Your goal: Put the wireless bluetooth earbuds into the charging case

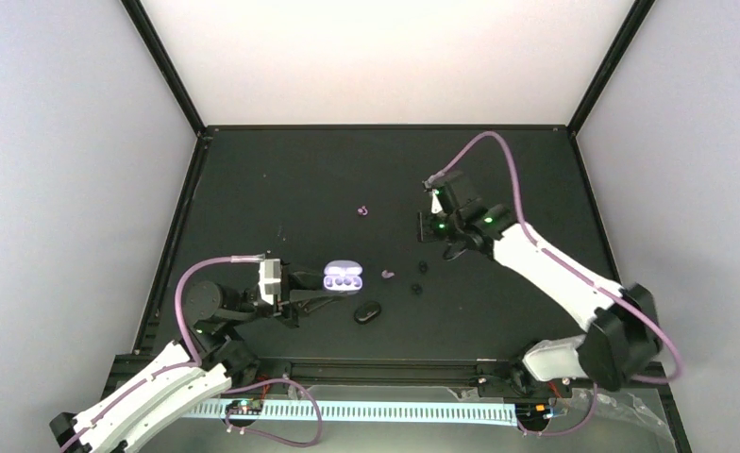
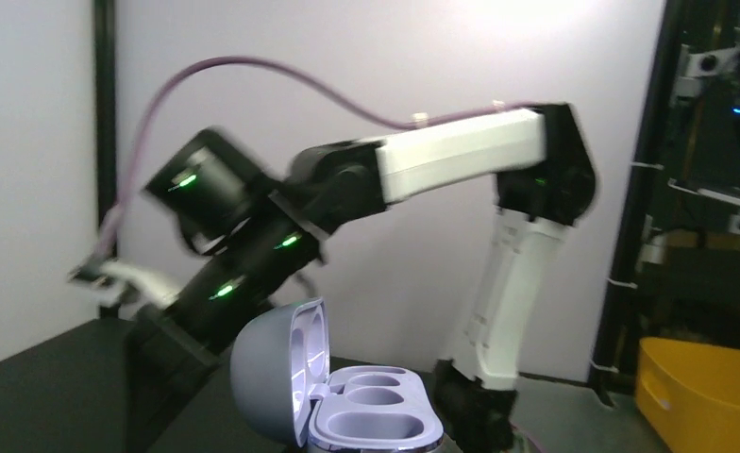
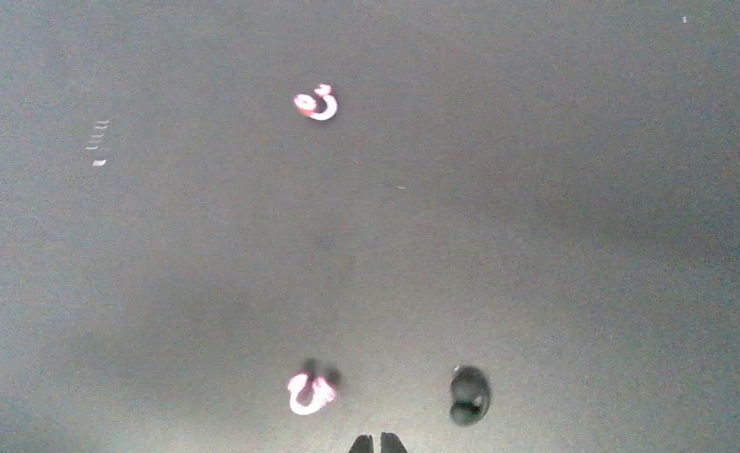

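The open lavender charging case (image 1: 343,282) is held up by my left gripper (image 1: 330,289), which is shut on it. In the left wrist view the case (image 2: 373,425) has its lid raised and its visible wells empty. A pink earbud (image 1: 388,274) shows to the right of the case, and another pink earbud (image 1: 362,210) lies farther back. Both show in the right wrist view, the nearer earbud (image 3: 311,394) just left of the fingertips. My right gripper (image 1: 425,226) hovers over the table, its narrow tips close together; nothing visible sits between them.
A closed black case (image 1: 367,311) lies just in front of the lavender one. Two black earbuds (image 1: 423,267) (image 1: 416,289) sit on the table to the right. The back and far-left parts of the black table (image 1: 272,170) are clear.
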